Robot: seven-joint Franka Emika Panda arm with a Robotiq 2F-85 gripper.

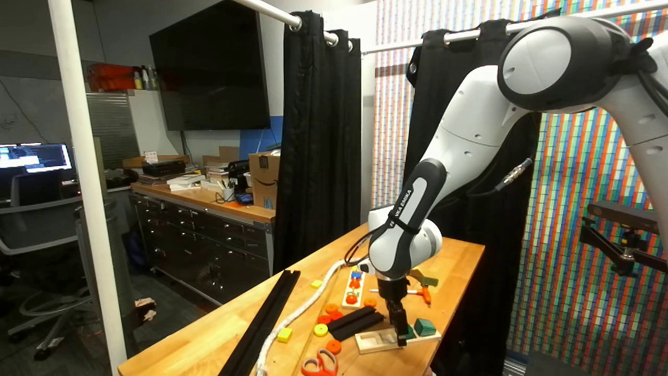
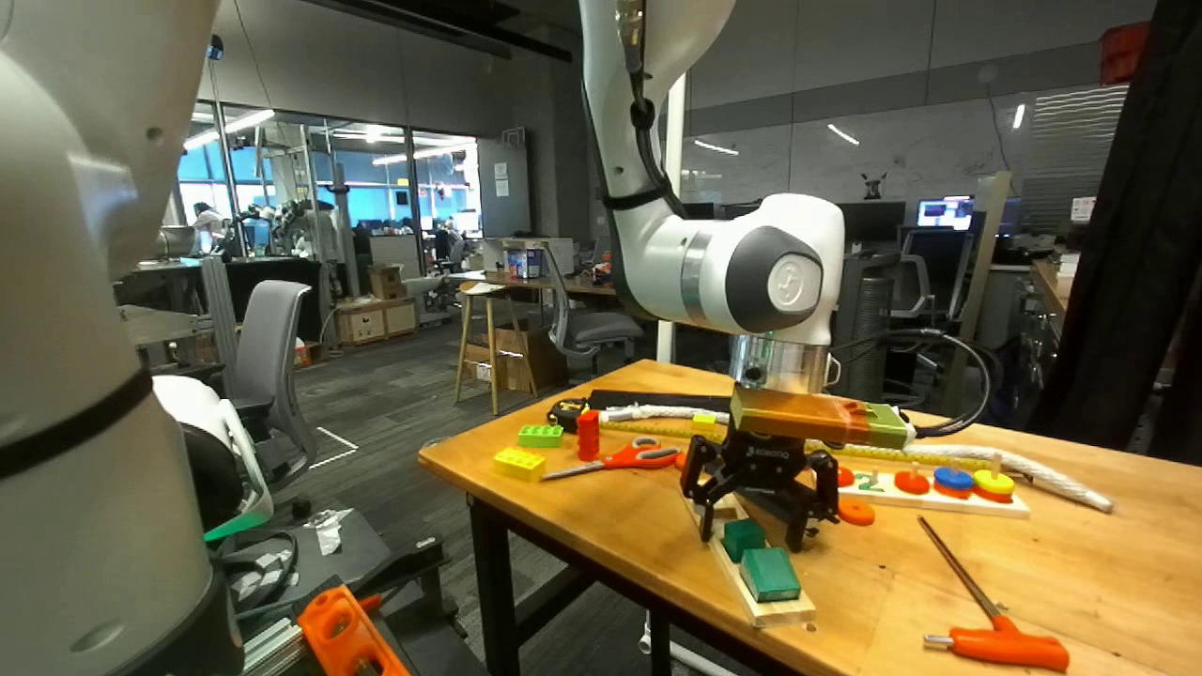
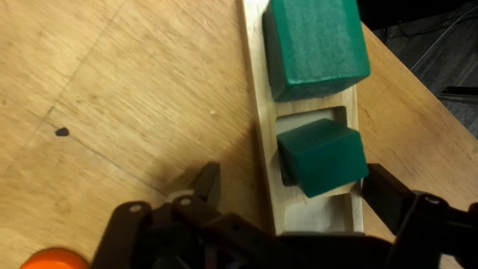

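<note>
A wooden tray with recesses (image 3: 264,148) lies near the table's edge. In the wrist view its far recess holds the larger green block (image 3: 325,42). The smaller green block (image 3: 329,157) sits tilted and askew in the recess nearer me, its corner raised over the divider. My gripper is open and straddles the tray: the left finger (image 3: 210,181) is well clear of the block, while the right finger (image 3: 387,195) is close to the block's right corner; whether they touch I cannot tell. From the side, the gripper (image 2: 752,530) stands low over the tray, beside the smaller green block (image 2: 741,539).
An orange disc (image 3: 54,260) lies left of the tray. Around it on the table are scissors (image 2: 642,454), a pegboard with coloured discs (image 2: 935,491), black strips (image 1: 355,322) and an orange-handled tool (image 2: 1003,644). Bare tabletop lies left of the tray in the wrist view.
</note>
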